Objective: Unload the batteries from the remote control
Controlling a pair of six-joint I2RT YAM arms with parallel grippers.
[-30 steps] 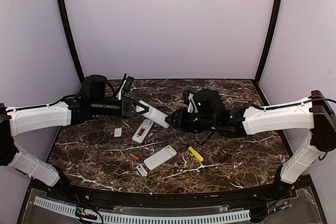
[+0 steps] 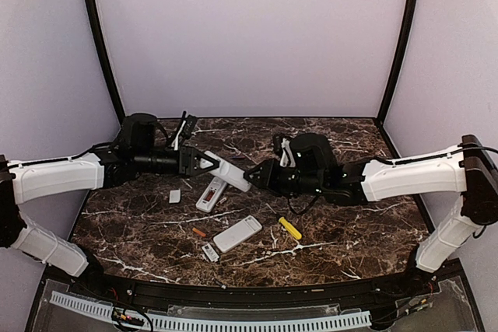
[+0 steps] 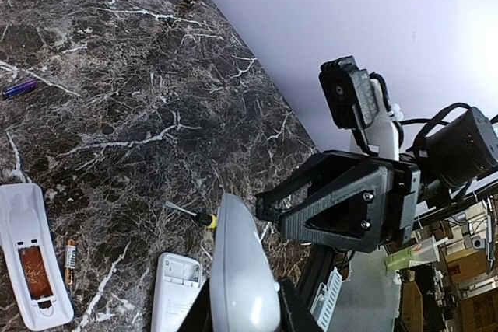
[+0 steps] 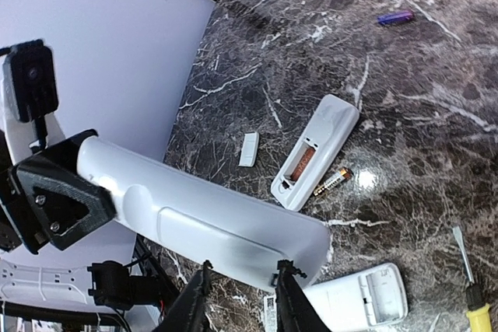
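Note:
My left gripper (image 2: 201,162) is shut on a white remote (image 2: 229,170), held tilted in the air; it runs diagonally across the right wrist view (image 4: 202,211). My right gripper is at the remote's lower end, fingers apart; whether they touch it is unclear. Below lies a white remote with an open compartment (image 4: 315,149) showing a brown interior, with a battery (image 4: 332,182) beside it. Another white device (image 2: 237,233) lies at the front, with an open slotted section in the wrist views.
A yellow screwdriver (image 2: 289,228) lies front right. A small white piece (image 2: 174,196) is at the left, a purple cylinder (image 4: 395,17) farther back. Another small white item (image 2: 211,253) lies at the front. The back right table is largely clear.
Both arms have shifted slightly with the held remote between them; otherwise the table looks the same.

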